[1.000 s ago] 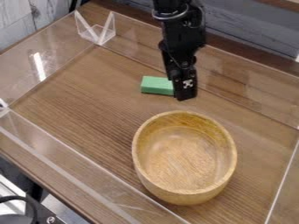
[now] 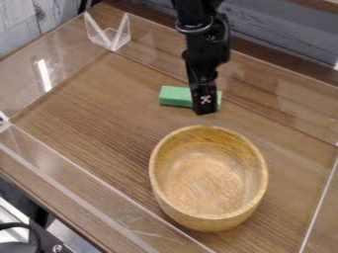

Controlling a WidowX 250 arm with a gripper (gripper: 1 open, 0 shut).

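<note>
The black gripper [image 2: 204, 97] hangs from the arm at upper centre, fingers pointing down over the right end of a green block [image 2: 176, 96] lying on the wooden table [image 2: 86, 119]. Its fingers look apart; whether they touch the block I cannot tell. A large tan bowl [image 2: 208, 201] sits in front of them, lower centre.
A clear plastic object [image 2: 110, 32] stands at the upper left. A dark cable [image 2: 20, 237] lies at the bottom left corner. The left and right parts of the table are mostly bare.
The arm has shifted slightly left and the gripper now stands more upright over the block's right end. The block and bowl look unmoved.
</note>
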